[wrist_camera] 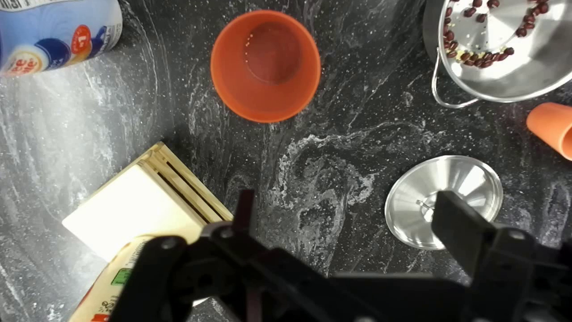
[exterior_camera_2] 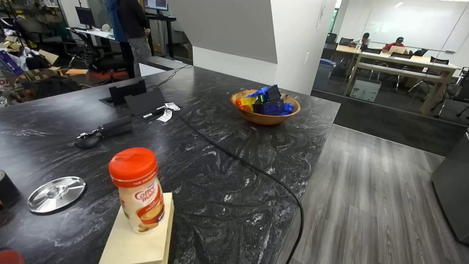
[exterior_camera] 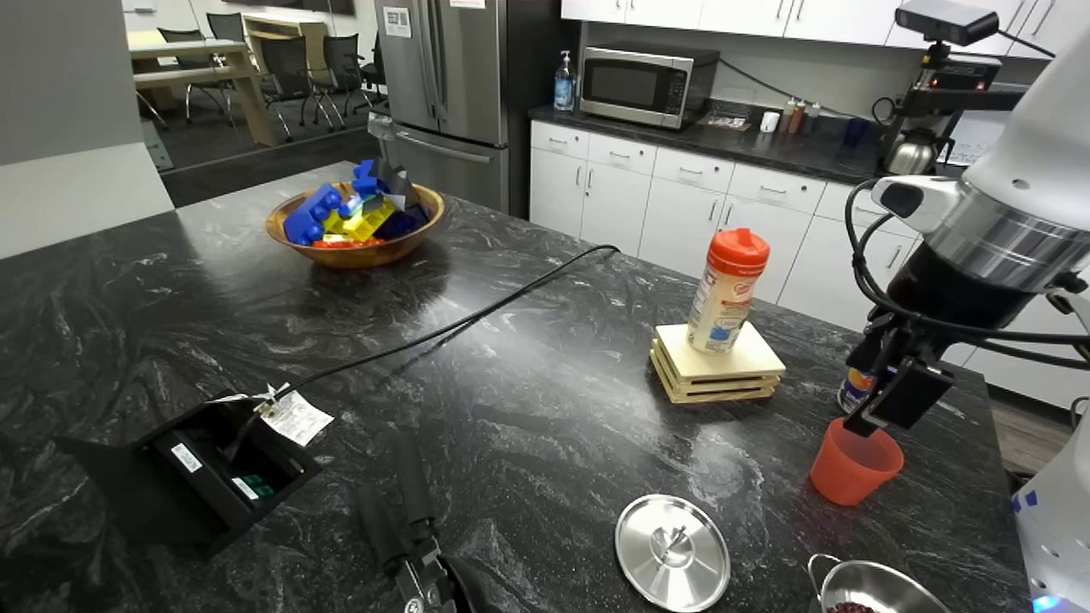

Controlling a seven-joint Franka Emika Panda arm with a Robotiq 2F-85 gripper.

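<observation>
In the wrist view my gripper is open, its two dark fingers wide apart with bare counter and part of a shiny lid showing between them. An orange cup (wrist_camera: 267, 102) stands upright ahead of it, with a few pale specks inside. A metal pot (wrist_camera: 515, 86) holding several dark red beans is at the upper right. Its shiny lid (wrist_camera: 402, 209) lies flat on the counter, partly covered by one finger. A Coffee-mate bottle (exterior_camera_2: 143, 200) with a red cap stands on a stack of pale wooden boards (wrist_camera: 128, 198). From the side, my gripper hangs above and beside the cup.
A blue can (wrist_camera: 59, 37) stands near the cup, and a second orange cup (wrist_camera: 552, 129) lies tipped at the right. Farther off are a wooden bowl (exterior_camera: 352, 254) of coloured blocks, a black cable (exterior_camera: 490, 306) and an open black box (exterior_camera: 220, 470). Mid-counter is mostly clear.
</observation>
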